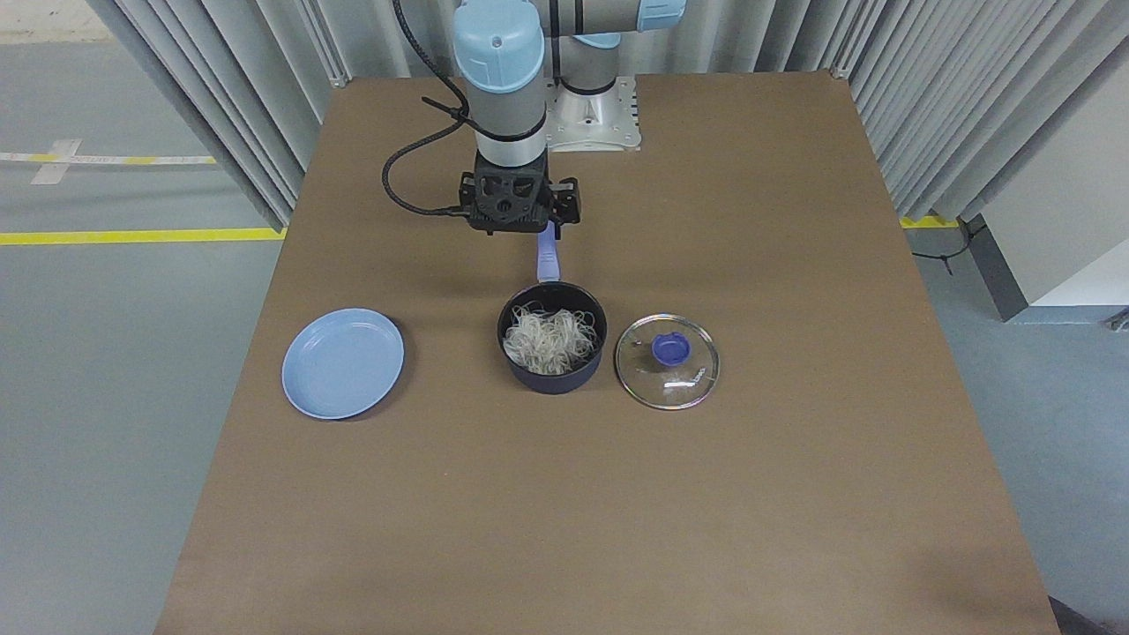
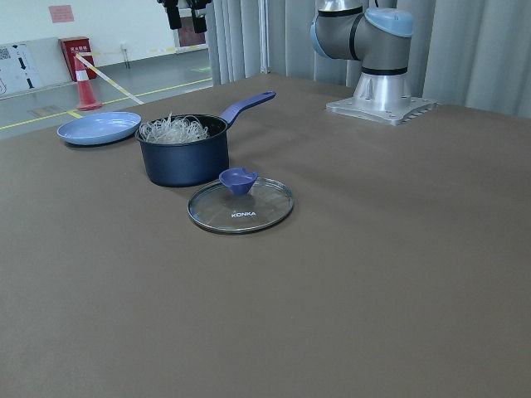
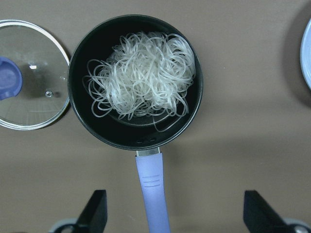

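A dark saucepan (image 1: pixel 550 380) with white noodles (image 3: pixel 138 75) in it sits mid-table, its lilac handle (image 3: pixel 153 191) pointing toward the robot base. A glass lid (image 1: pixel 667 386) with a blue knob lies beside it, on the right in the front view. A light blue plate (image 1: pixel 340 362) lies on the other side. My gripper hangs open above the handle end, its two dark fingers apart, one on either side of the handle in the wrist view, with nothing held.
The brown tabletop (image 1: pixel 603 519) is clear in front of the pan and around the outer sides of plate and lid. The robot base (image 2: pixel 382 106) stands at the back, with a dark cable looping beside the arm.
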